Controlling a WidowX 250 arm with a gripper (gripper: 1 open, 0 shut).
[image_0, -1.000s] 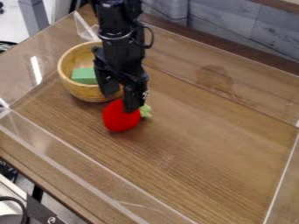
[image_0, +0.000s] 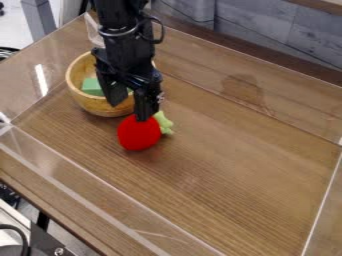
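A red object (image_0: 138, 133) lies on the wooden table, with a pale green piece (image_0: 164, 124) at its right. Just behind it stands a yellow bowl (image_0: 83, 92) holding a green block (image_0: 94, 86). My black gripper (image_0: 127, 98) hangs over the bowl's right side, just above the red object; whether its fingers are open or shut cannot be told.
The wooden table (image_0: 234, 180) is clear to the right and in front. A grey panelled wall (image_0: 267, 20) edges it at the back right. Dark cables lie at the bottom left corner.
My gripper and arm have shifted left, over the bowl. The red object looks nearly in the same place.
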